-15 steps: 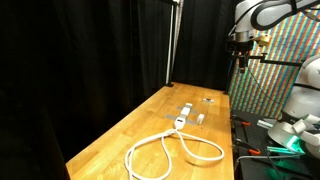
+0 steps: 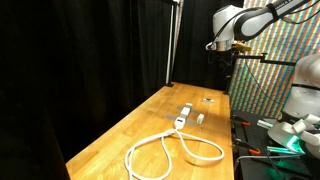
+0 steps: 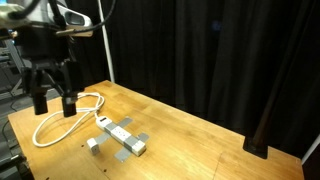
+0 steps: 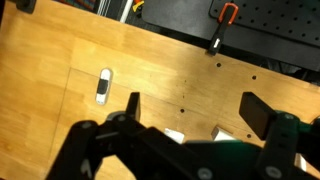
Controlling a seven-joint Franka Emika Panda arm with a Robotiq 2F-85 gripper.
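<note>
High above the wooden table, my gripper (image 2: 224, 48) (image 3: 55, 103) hangs open with nothing between its fingers. A white power strip (image 3: 121, 132) (image 2: 182, 117) lies on the table, and its long white cord (image 2: 137, 151) (image 3: 48, 126) loops away across the wood. Close to the strip stands a small white block (image 2: 200, 119) (image 3: 93, 144), apart from it. Between the black fingers in the wrist view, bare wood shows, with a small white piece (image 4: 174, 135) low in the gap. That view also has a slim white object (image 4: 103, 86) at left.
Flat grey patches (image 3: 141, 136) lie around the strip. A dark stand (image 3: 257, 143) rises at the table's back edge. Black curtains (image 2: 70, 70) hang behind. In the wrist view, a red-and-black item (image 4: 222, 27) lies by the table's edge. Much of the tabletop (image 3: 205, 143) is clear.
In exterior view 1 my gripper has shifted left, further over the table. The strip, cord and white block have not moved.
</note>
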